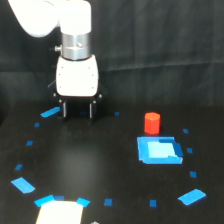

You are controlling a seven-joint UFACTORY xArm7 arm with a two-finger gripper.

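On the left of the camera view, my white gripper (79,112) hangs pointing down over the back of the dark table. Its two dark fingers stand well apart, open, with nothing visible between them. A small red object (152,123) stands at the right, just behind a shallow blue tray (143,158). Inside the tray lies a pale, whitish piece (161,150). The gripper is well to the left of both the red object and the tray.
Blue tape strips (191,197) and small blue squares mark the black tabletop. At the bottom left edge a white and yellowish object (60,213) is partly cut off. The middle of the table is clear, and a dark curtain (150,60) hangs behind.
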